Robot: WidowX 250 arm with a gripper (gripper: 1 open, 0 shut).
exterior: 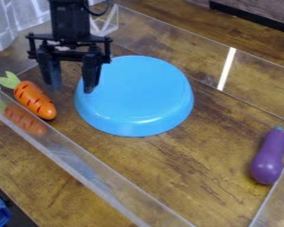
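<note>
My black gripper [70, 69] hangs at the top left, its fingers pointing down just left of a blue round plate or lid [134, 93] on the wooden table. It looks open, with nothing visible between its fingers. Below and left of it lies an orange toy carrot [35, 100] with a green top. A purple toy eggplant [269, 157] lies at the right side of the table.
Clear plastic walls [110, 183] edge the work area, one crossing the lower left. The wooden table is bare between the blue disc and the eggplant. A small blue object sits at the bottom-left corner.
</note>
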